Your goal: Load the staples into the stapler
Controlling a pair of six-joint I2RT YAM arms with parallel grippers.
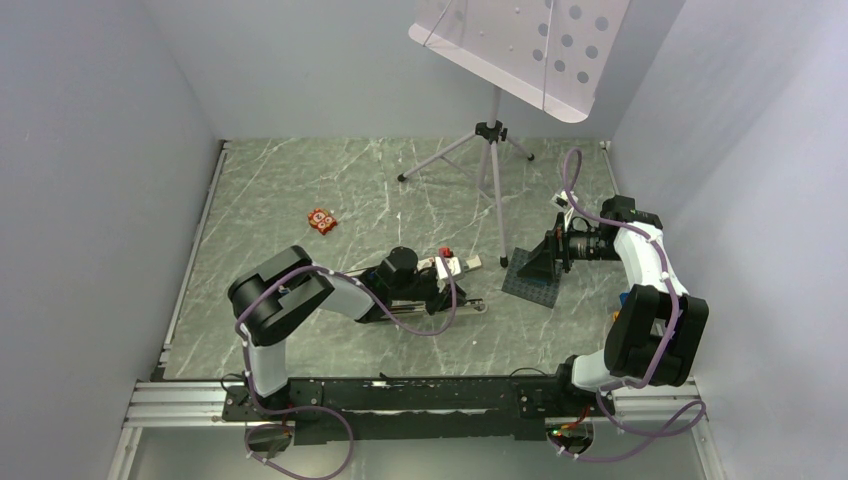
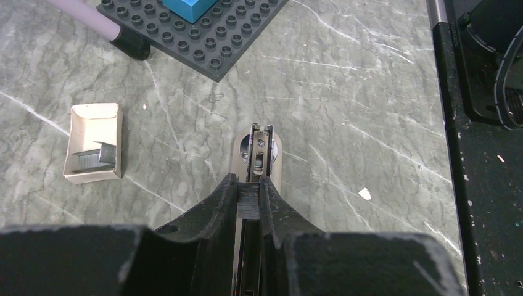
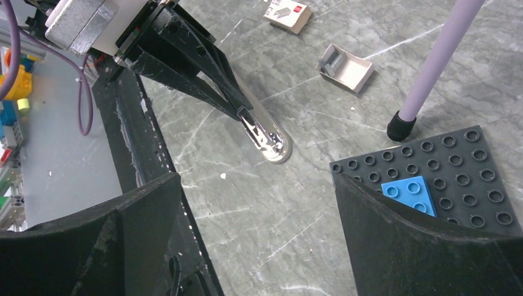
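Observation:
The stapler [image 2: 275, 166] lies open on the marbled table, its metal channel running lengthwise under my left gripper. A short grey strip of staples [image 2: 248, 201] is pinched between the left fingers, in line with the channel and close above it. Whether the strip touches the channel, I cannot tell. In the right wrist view the stapler's shiny front end [image 3: 276, 147] pokes out beyond the left fingertips. My right gripper stands wide open over the table to the right, empty.
An open staple box [image 2: 94, 143] with some staples sits beside the stapler, with a closed box [image 3: 288, 15] farther off. A dark studded plate [image 3: 459, 161] carrying a blue brick [image 3: 409, 194] lies under the right gripper. A stand leg [image 3: 439, 58] rises close by.

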